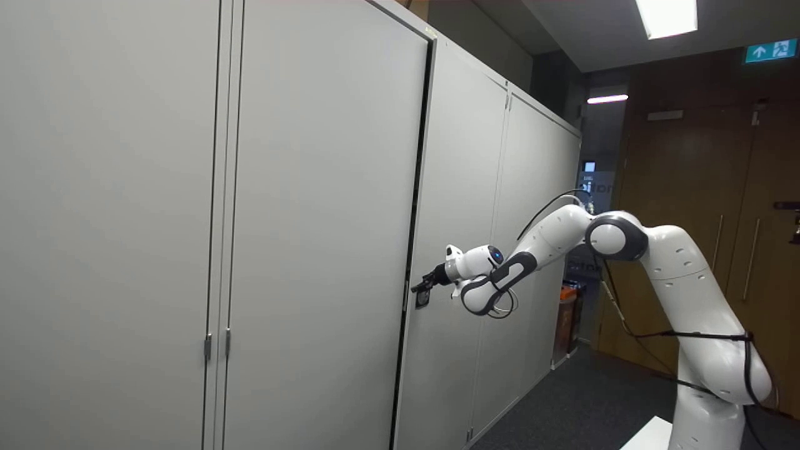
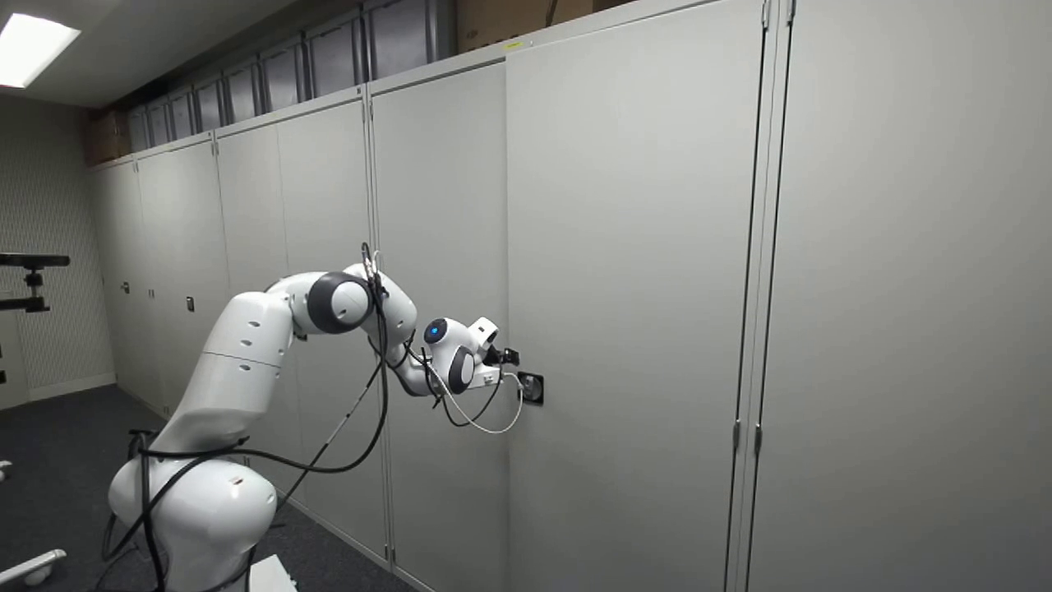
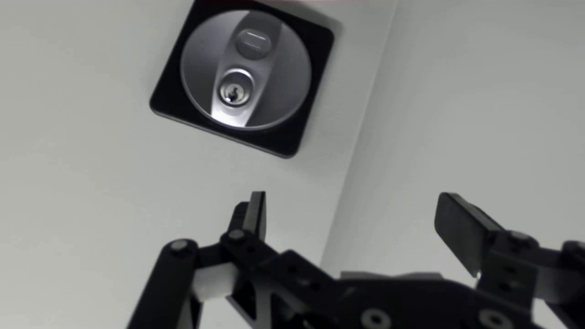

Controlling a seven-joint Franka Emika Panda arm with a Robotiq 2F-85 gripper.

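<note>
A round silver knob with a keyhole, set in a black square plate [image 3: 299, 129], is mounted on a grey cabinet door [image 3: 181, 181] near its edge. In the wrist view my gripper is open, its fingers [image 3: 458, 225] far apart on either side of the door's edge line, with nothing held. The knob lies above and left of them. In exterior view 1 my gripper [image 1: 420, 285] is in front of the knob plate [image 1: 423, 297], partly covering it. A dark gap runs along this door's edge, so it stands slightly ajar. Whether a finger touches the door, I cannot tell.
The neighbouring door [image 1: 322, 225] appears closed. More grey cabinets [image 2: 316, 247] line the wall, with grey boxes [image 2: 330, 59] on top. Cables [image 2: 380, 395] hang around the arm. Carpeted floor [image 1: 607, 397] lies clear before the cabinets.
</note>
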